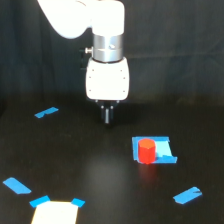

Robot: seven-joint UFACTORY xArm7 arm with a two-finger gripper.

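Observation:
My white arm hangs from the top of the camera view, with its dark gripper (108,114) in the air left of centre, too small and dark to tell whether it is open or shut. A red cylinder (147,151) stands at the right on a square of light-blue tape (167,160), apart from the gripper. A pale yellow square (55,213) with blue tape at its corners lies at the front left, cut off by the frame's bottom edge.
Short blue tape strips lie at the left (17,186), back left (46,112) and front right (187,195). The middle of the black table is clear.

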